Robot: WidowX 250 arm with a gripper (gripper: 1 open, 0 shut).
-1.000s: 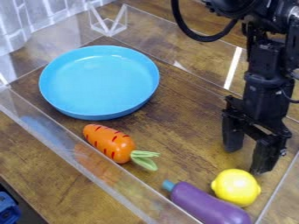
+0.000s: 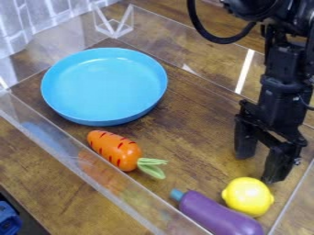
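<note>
My black gripper (image 2: 263, 151) hangs low over the wooden floor at the right side, its fingers open, just behind a yellow lemon-like toy (image 2: 248, 195). A purple eggplant toy (image 2: 218, 215) lies beside the lemon at the bottom edge. An orange carrot toy with green leaves (image 2: 114, 150) lies left of centre, and a blue plate (image 2: 105, 84) sits at the upper left. I cannot see anything held between the fingers.
Clear plastic-looking walls (image 2: 55, 156) border the wooden area. The floor between the plate, the carrot and my gripper is bare. A small blue object (image 2: 6, 218) is partly in view at the bottom-left corner.
</note>
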